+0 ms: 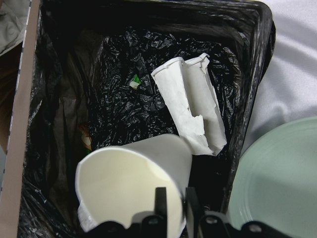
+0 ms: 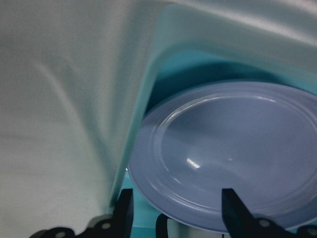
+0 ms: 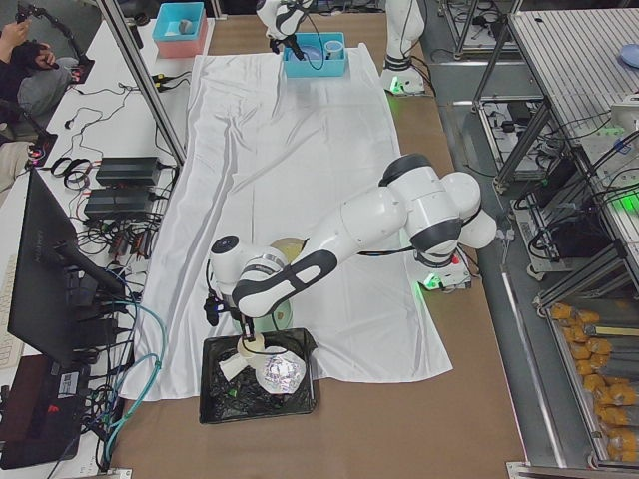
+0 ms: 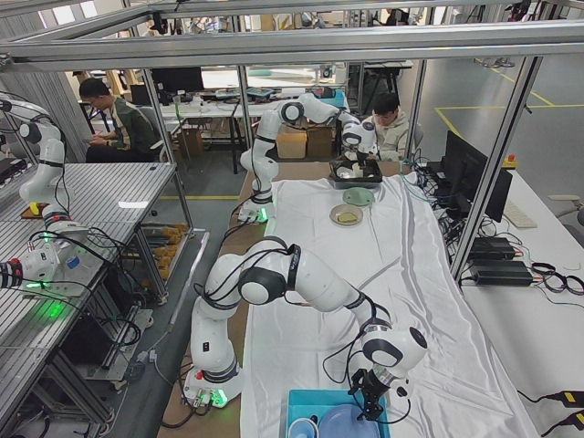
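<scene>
My left gripper is shut on the rim of a white paper cup (image 1: pixel 124 183), holding it over a black bin with a bag liner (image 3: pixel 218 399). A crumpled white carton (image 1: pixel 188 104) and a foil bowl (image 3: pixel 282 375) are in the bin. A green plate (image 1: pixel 277 178) lies beside it. At the far end, my right gripper stands open above a blue plate (image 2: pixel 228 148) in a teal tub (image 4: pixel 297 401).
A beige plate with something yellowish (image 4: pixel 347 215) lies near the green plate. A white cup (image 4: pixel 303 429) is in the tub. The middle of the cloth is clear. A monitor and cables line one side.
</scene>
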